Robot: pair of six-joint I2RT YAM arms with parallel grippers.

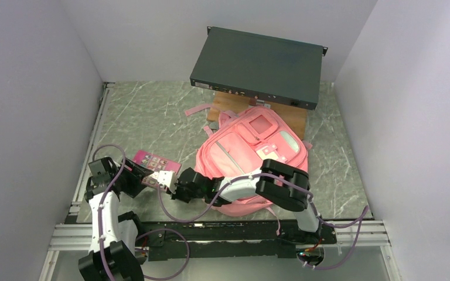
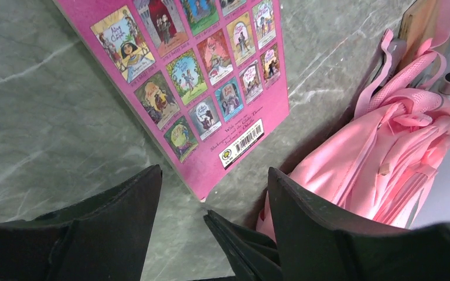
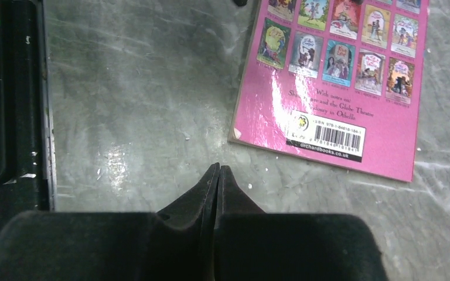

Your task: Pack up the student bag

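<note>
A pink book lies flat on the grey marbled surface, back cover up, its barcode facing me in the right wrist view. My right gripper is shut with nothing between its fingers; the book is outside them, just past the tips. Over the book's left part hangs my left gripper, fingers wide apart, the book's corner in view between the fingers without being gripped. To the right the pink backpack lies on the surface, partly covered by my right arm in the top view.
A wooden board sits behind the backpack, beneath a large dark equipment box. Along the front runs a black rail. Bare surface spreads behind the book on the left.
</note>
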